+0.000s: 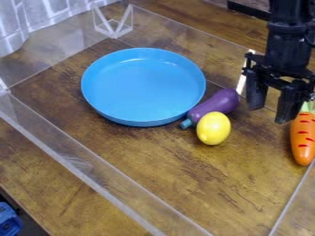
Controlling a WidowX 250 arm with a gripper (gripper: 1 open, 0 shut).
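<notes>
My black gripper (271, 99) hangs at the right of the view, fingers apart and open, above the board between the purple eggplant and the carrot. The eggplant (215, 105) lies right of the blue plate (143, 85), with a yellow egg-shaped toy (213, 129) just in front of it. An orange carrot (303, 138) lies at the right edge, its top partly behind the gripper. A white object (244, 83) is mostly hidden behind the gripper.
The wooden surface (147, 175) is clear at the front and left. Clear plastic walls run along the left side. A blue object (6, 221) shows at the lower left corner.
</notes>
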